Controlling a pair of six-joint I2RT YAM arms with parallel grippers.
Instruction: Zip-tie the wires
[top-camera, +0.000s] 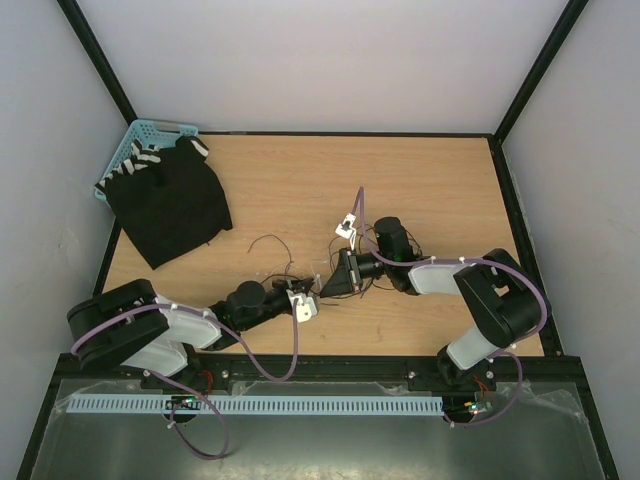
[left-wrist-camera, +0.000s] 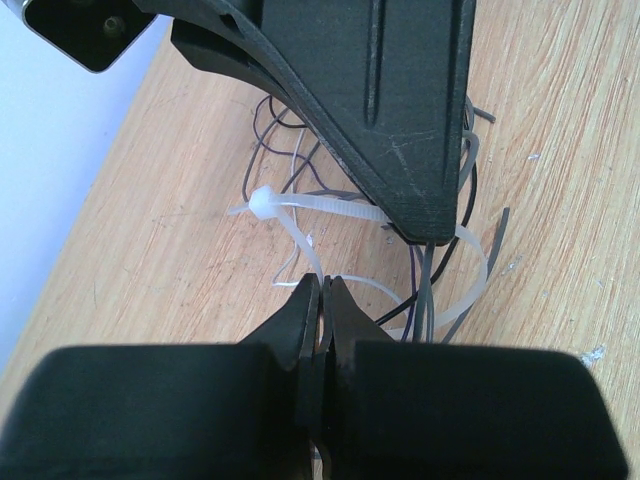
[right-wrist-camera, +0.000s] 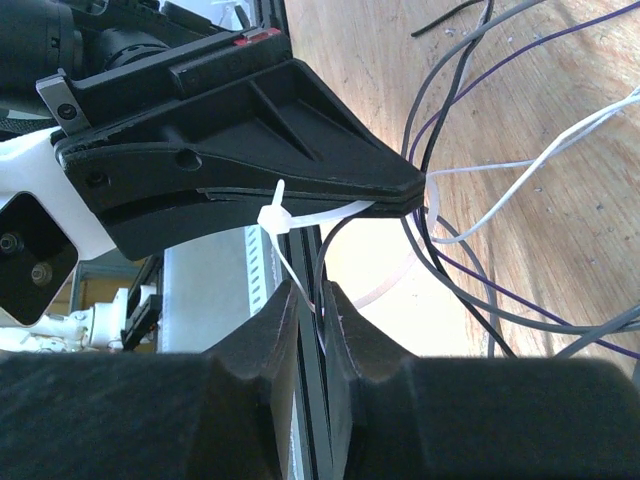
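Note:
A white zip tie (left-wrist-camera: 264, 203) loops around the bundle of grey, black and purple wires (right-wrist-camera: 440, 240), its head sticking out beside the grippers. My left gripper is shut, with the thin tail of the tie at its tips in the left wrist view. My right gripper has its fingertips close together at the tie's strip and a grey wire; whether it grips them I cannot tell. The two grippers meet over the middle front of the table.
A blue basket (top-camera: 155, 130) with a black cloth (top-camera: 170, 210) over it stands at the back left. The back middle and right of the table (top-camera: 400, 170) are clear.

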